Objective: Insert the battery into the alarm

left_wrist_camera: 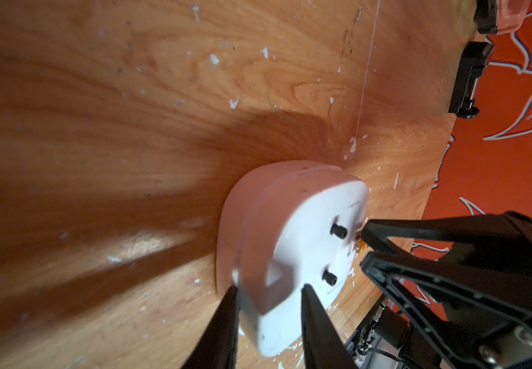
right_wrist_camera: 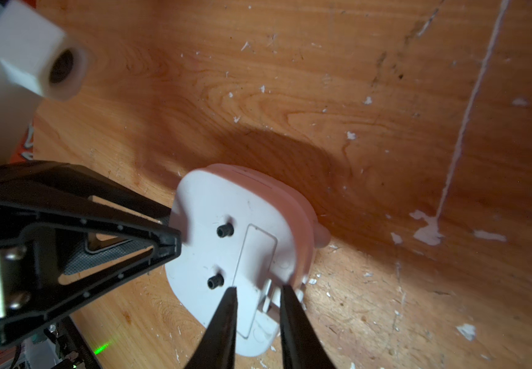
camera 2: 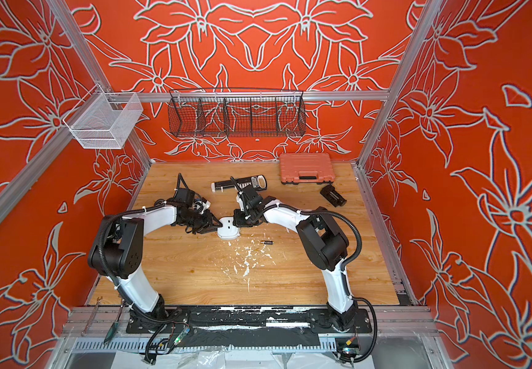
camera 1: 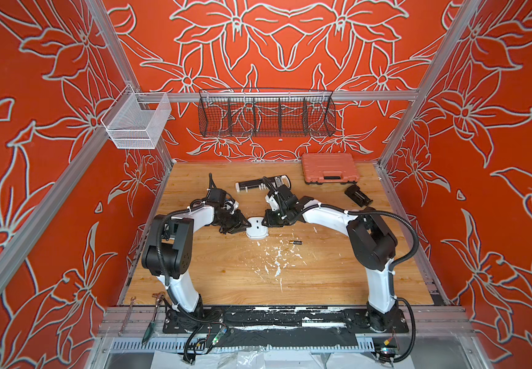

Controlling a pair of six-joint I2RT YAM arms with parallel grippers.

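The white alarm [camera 1: 256, 228] lies on the wooden table between the two grippers. Its face carries two black posts, with a rectangular outline beside them in the right wrist view. From the left comes my left gripper, fingers apart, its tips over the near edge of the alarm [left_wrist_camera: 290, 264]. Over the other side is my right gripper, its narrowly parted fingertips around or above a small white tab [right_wrist_camera: 267, 295]; contact cannot be told. A small dark cylinder, seemingly the battery [camera 1: 296, 242], rests on the table right of the alarm.
Behind the arms lies a black and white tool [camera 1: 259, 184]. A red case [camera 1: 329, 168] and a black holder [camera 1: 358, 195] occupy the back right. White flecks [camera 1: 278, 261] mark the table in front, which is otherwise clear.
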